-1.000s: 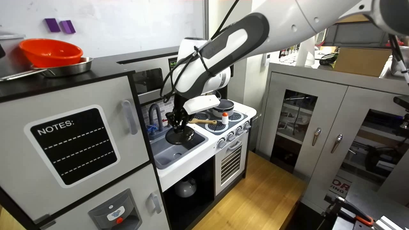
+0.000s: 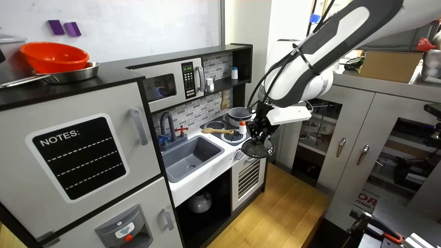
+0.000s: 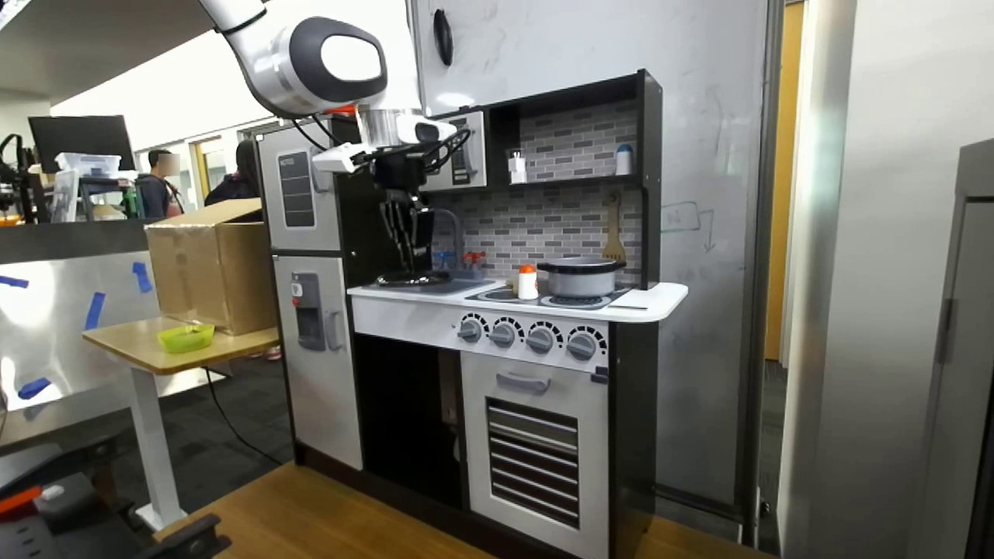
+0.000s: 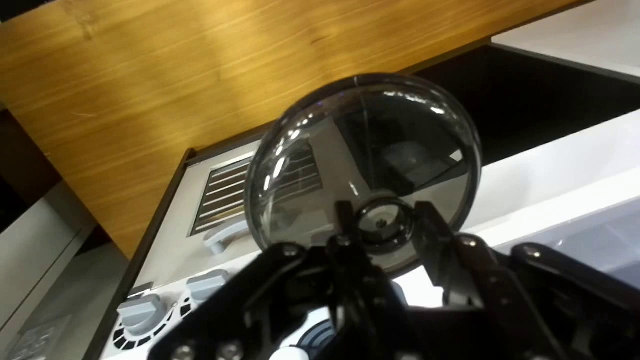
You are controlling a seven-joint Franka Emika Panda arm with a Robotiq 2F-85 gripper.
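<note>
A round clear lid with a dark rim (image 4: 367,78) hangs below my gripper. The fingers are shut on its knob, one on each side. In exterior view 1 the lid (image 2: 255,153) is held up in the air, overlapping the oven front and the edge of the stove. Exterior view 2 shows the lid (image 3: 412,279) roughly flat, level with the sink top. On the stove's back burner stands a grey pot (image 2: 238,121), partly behind the gripper in exterior view 1. My fingers and arm hide part of the burners.
A white bottle with an orange cap (image 3: 527,282) stands on the stove near the pot. A wooden spoon (image 2: 217,131) lies across the counter and burner. The sink (image 2: 192,155) looks empty. A tall faucet (image 2: 167,122) rises behind it.
The arm has carried the lid to the right in exterior view 1, from above the sink to in front of the stove. Pot, bottle and spoon have stayed put.
</note>
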